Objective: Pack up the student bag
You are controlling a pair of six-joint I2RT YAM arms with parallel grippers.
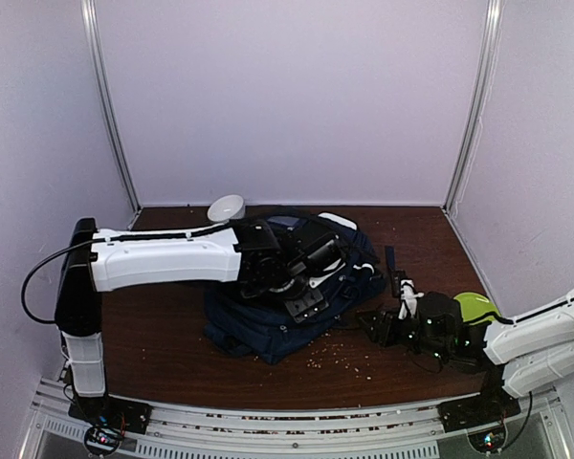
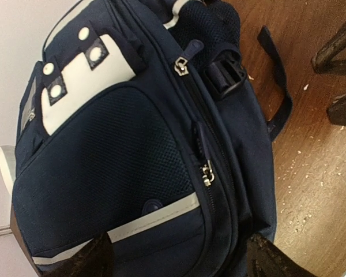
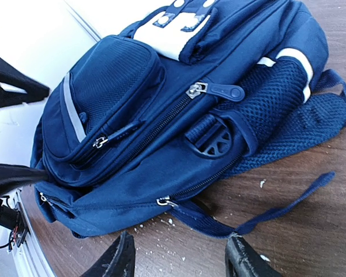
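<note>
A navy backpack [image 1: 277, 330] lies on the brown table, its white-trimmed flap and mesh front pocket facing up in both wrist views. Two zipper pulls hang along its side in the left wrist view, and the main zip looks closed there. My left gripper [image 1: 306, 308] is over the bag's front, open; its dark fingers [image 2: 95, 257] stand wide apart with nothing between them. To the bag's right, low over the table, is my right gripper, its fingers [image 3: 120, 257] apart and empty, near a loose strap [image 3: 277, 213]. The left arm covers much of the bag from above.
A white bowl [image 1: 227, 208] stands behind the bag at the back left. At the right, a green round plate [image 1: 471, 306] is partly behind the right arm. A dark narrow object [image 1: 390, 258] lies right of the bag. Small crumbs [image 1: 337, 359] dot the front table.
</note>
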